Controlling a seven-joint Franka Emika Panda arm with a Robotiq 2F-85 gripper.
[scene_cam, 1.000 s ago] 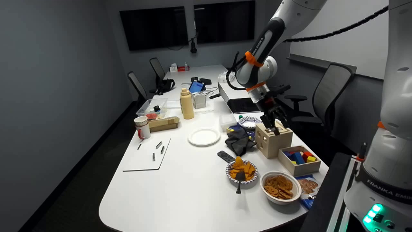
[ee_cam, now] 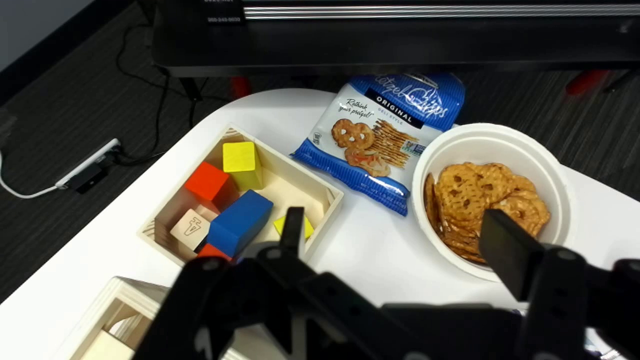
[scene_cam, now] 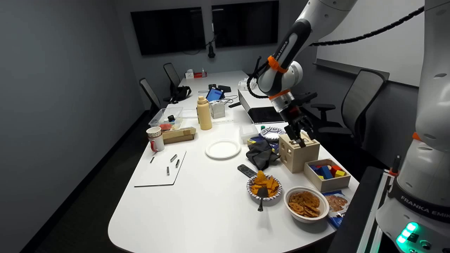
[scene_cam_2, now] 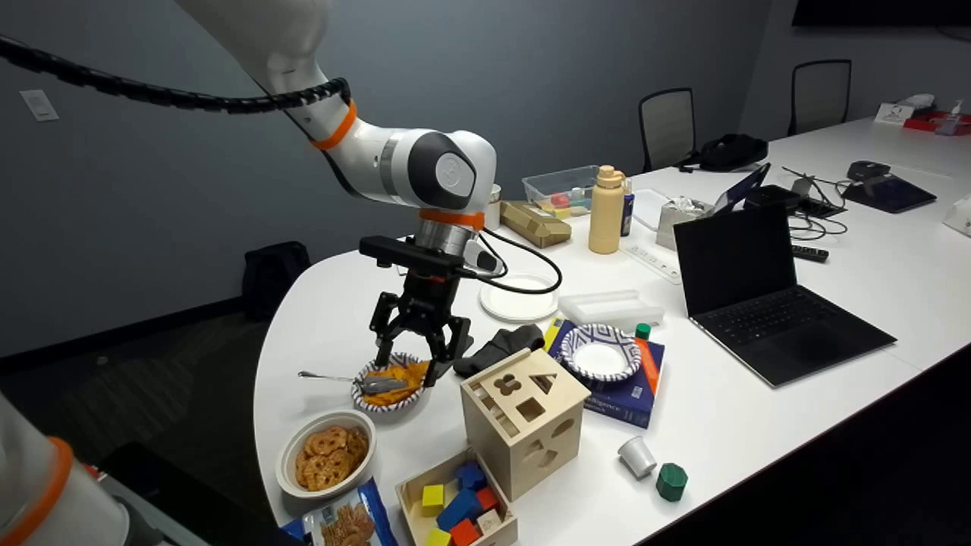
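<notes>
My gripper hangs open over the table, nothing between its fingers, tilted in exterior view 1. The wrist view has one fingertip in front of the block tray's edge and the other across the pretzel bowl. A wooden shape-sorter box with cut-out holes stands on the table. Beside it, the open wooden tray holds red, blue, yellow and plain blocks, among them a blue block and a yellow block. The white bowl contains pretzel chips.
A blue snack bag lies between tray and bowl. Orange chips with a spoon fill a patterned bowl. Near the sorter are a black cloth, a laptop, a small cup and a green block. The table's front left is clear.
</notes>
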